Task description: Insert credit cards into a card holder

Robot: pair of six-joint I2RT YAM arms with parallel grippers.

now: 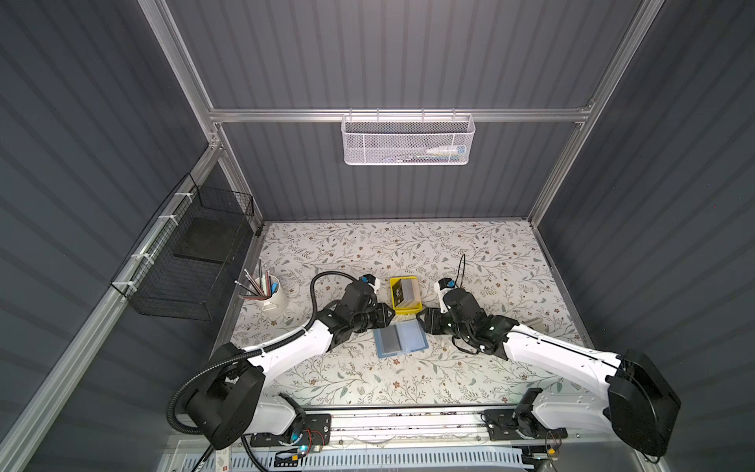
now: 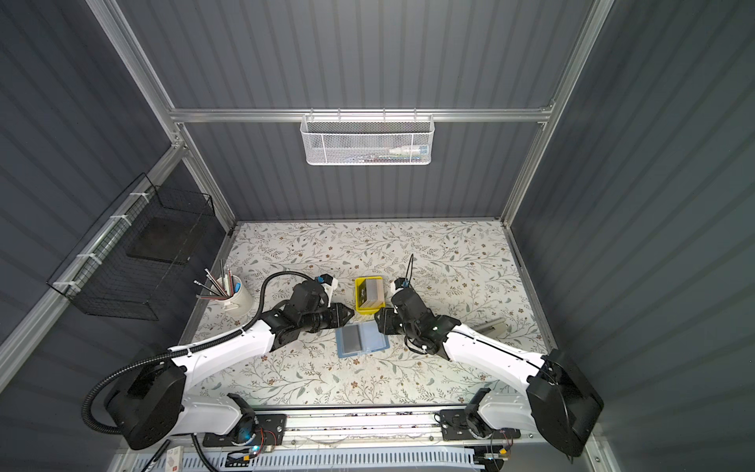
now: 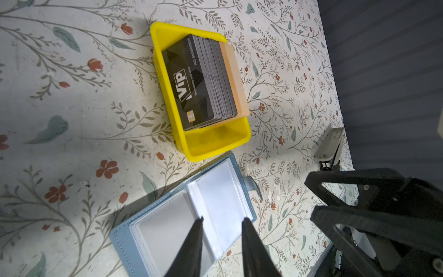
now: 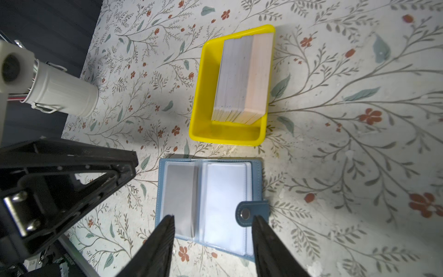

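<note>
A blue card holder [image 4: 198, 203] lies spread flat on the table, its clear sleeves facing up and a snap tab [image 4: 252, 213] at its right side. Behind it stands a yellow tray [image 3: 217, 140] with a stack of cards [image 3: 198, 83]; the front one is black and marked VIP. My left gripper hovers at the holder's left, fingers apart with nothing between them. Over the holder's right side is my right gripper, its fingers also parted and empty. Neither touches the holder or the cards.
A white cup of pens [image 1: 272, 297] stands at the left of the table. At the right lies a grey object [image 3: 331, 145]. A white mesh basket [image 1: 407, 143] hangs on the back wall. The table behind the tray is clear.
</note>
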